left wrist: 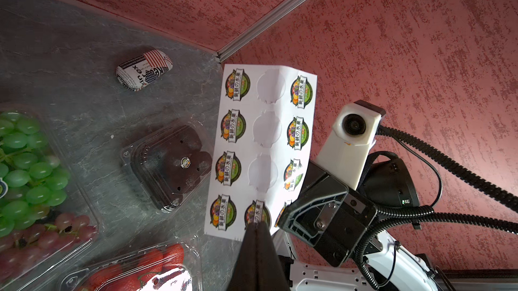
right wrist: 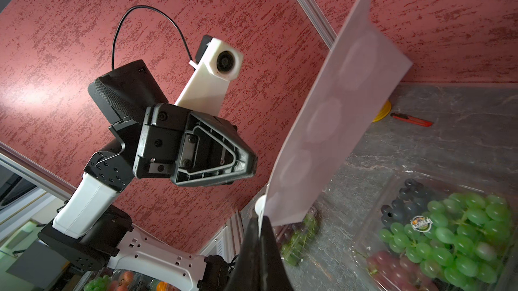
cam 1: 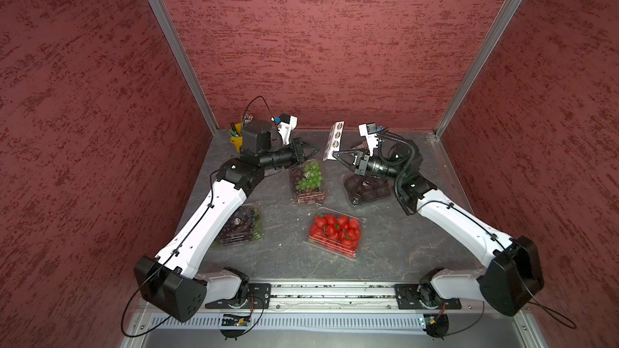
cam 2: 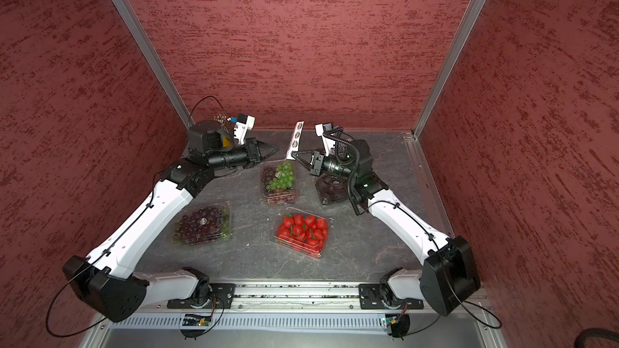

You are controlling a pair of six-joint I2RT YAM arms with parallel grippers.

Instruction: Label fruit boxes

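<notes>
A white label sheet (left wrist: 269, 121) with round fruit stickers and several empty spots stands upright, its lower edge pinched by my right gripper. Just left of the sheet, my left gripper (cam 1: 318, 148) is shut with nothing between its fingers. Its tips overlap the bottom-middle sticker (left wrist: 257, 213) in the left wrist view, but that sticker lies on the sheet beyond them. Below stand clear boxes: red fruit (cam 1: 336, 235) with no label visible, a grape box (cam 1: 308, 181) and a dark fruit box (left wrist: 178, 164), both labelled, and a labelled dark grape box (cam 2: 203, 222) front left.
At the back left is a yellow cup (cam 1: 236, 142), partly behind the left arm. A printed pouch (left wrist: 143, 69) lies near the back wall, and a red cutter (right wrist: 411, 119) on the back of the table. Bare grey tabletop (cam 1: 412, 244) stretches across the front right.
</notes>
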